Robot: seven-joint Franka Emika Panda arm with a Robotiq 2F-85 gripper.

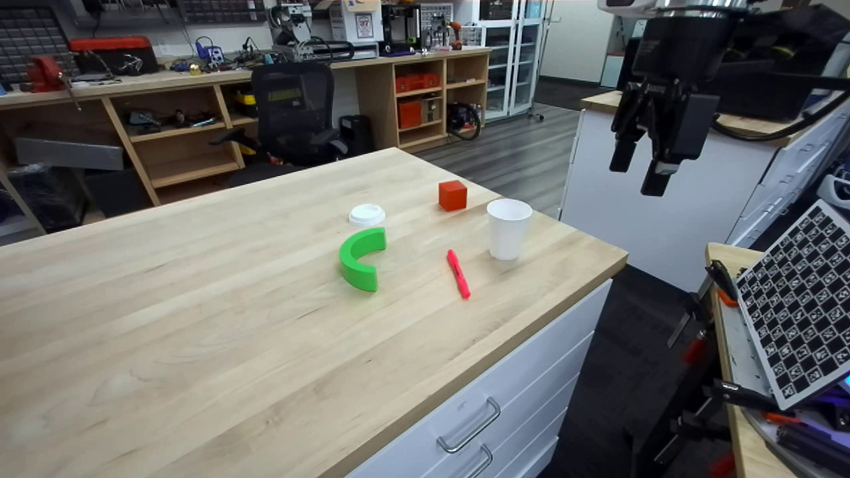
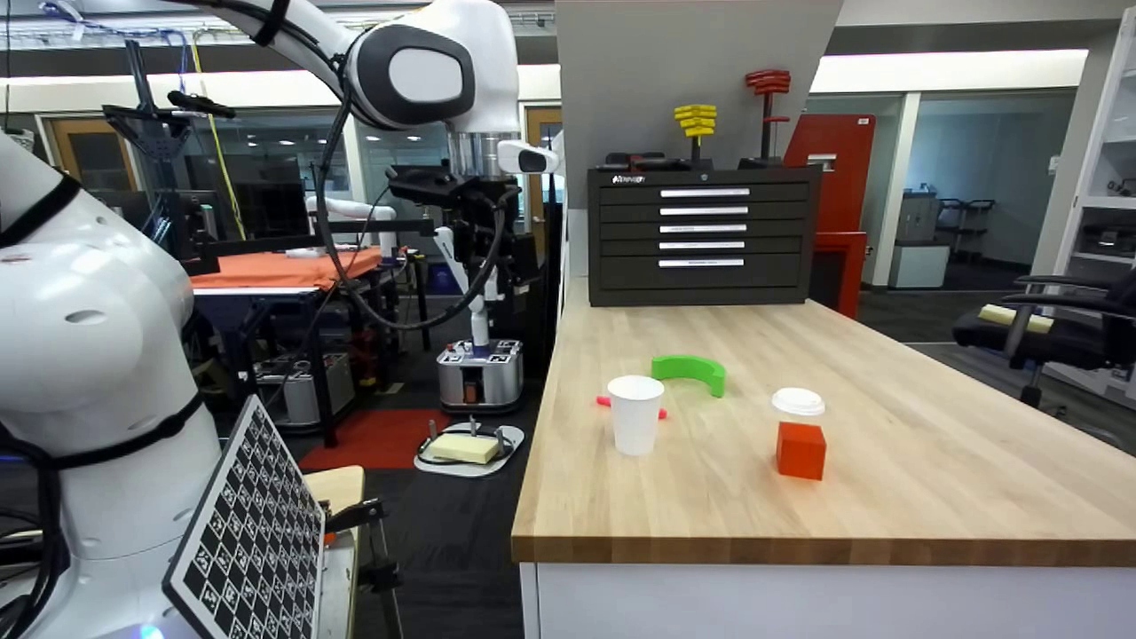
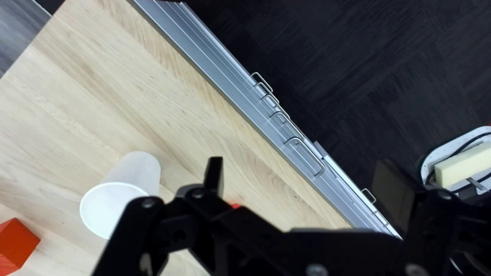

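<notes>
In exterior view 1 my gripper [image 1: 637, 174] hangs high off the table's right corner, its fingers apart and empty. The wrist view also shows the gripper open. A white cup [image 1: 507, 228] stands upright on the wooden table near its edge. Beside it lies a pink-red pen-like stick [image 1: 458, 275], mostly hidden by the gripper in the wrist view. A green half-ring arc [image 1: 360, 260] rests further left. Behind that is a white lid [image 1: 366, 214], flat on the wood. The red cube [image 1: 452, 195] sits toward the far edge.
A black tool chest [image 2: 698, 236] stands at the far end of the table [image 2: 905, 522] in exterior view 2. Drawer handles [image 1: 468, 426] stick out along the table's side. The table's left part is bare.
</notes>
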